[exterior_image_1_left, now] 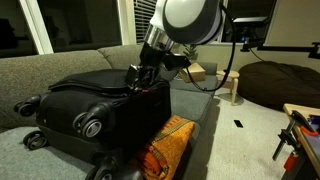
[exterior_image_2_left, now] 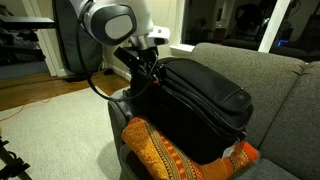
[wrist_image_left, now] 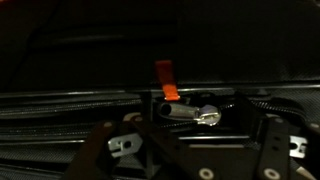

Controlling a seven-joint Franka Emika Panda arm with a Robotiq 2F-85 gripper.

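Note:
A black suitcase (exterior_image_1_left: 95,107) with wheels lies on its side on the grey sofa. In the wrist view a black zipper runs across it, with a metal zipper pull (wrist_image_left: 190,112) and an orange-red tag (wrist_image_left: 166,80) beside it. My gripper (exterior_image_2_left: 148,60) is at the suitcase's upper edge, over the zipper. The wrist view shows its dark fingers (wrist_image_left: 125,145) standing apart, with the pull just beyond and between them. Nothing clearly shows clamped there, though the dark surroundings hide some of the contact.
An orange patterned cushion or cloth (exterior_image_2_left: 170,155) lies against the suitcase's front side. A wooden stool (exterior_image_1_left: 228,85) stands beyond the sofa, and a table (exterior_image_1_left: 305,125) is at the right. The carpet (exterior_image_1_left: 235,145) between is mostly clear.

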